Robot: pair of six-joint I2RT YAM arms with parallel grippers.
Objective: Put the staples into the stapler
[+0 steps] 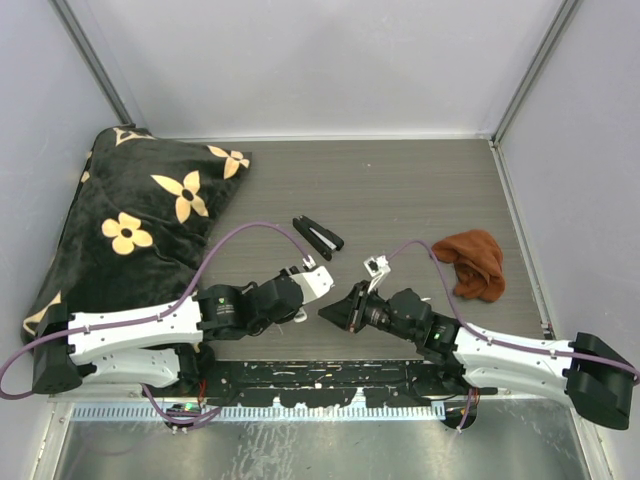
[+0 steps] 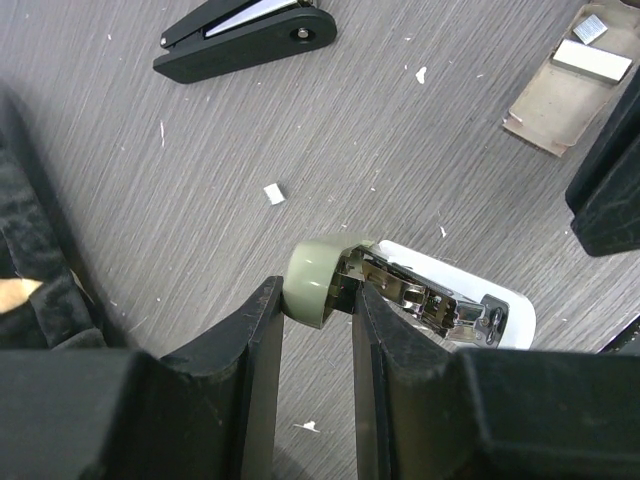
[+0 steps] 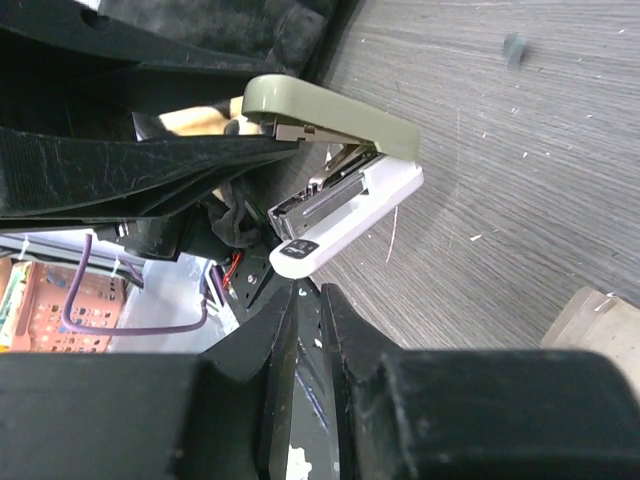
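A small stapler with a pale green top [image 2: 325, 275] and a white base [image 2: 515, 315] hangs above the table. My left gripper is shut on its green part. Its two halves are spread apart, and the metal staple channel [image 2: 425, 300] shows between them. To the right of the stapler, my right gripper is apart from it. Those fingers stand close together with only a narrow gap, and I see nothing between them. In the left wrist view, a whitish strip, apparently staples [image 2: 592, 60], lies on an opened cardboard box [image 2: 540, 115].
A larger black stapler [image 1: 318, 238] lies farther back on the table. A brown cloth [image 1: 472, 264] is at the right, a dark flowered cushion [image 1: 125, 205] at the left. A small pale scrap [image 2: 274, 193] lies on the tabletop. The table's back area is clear.
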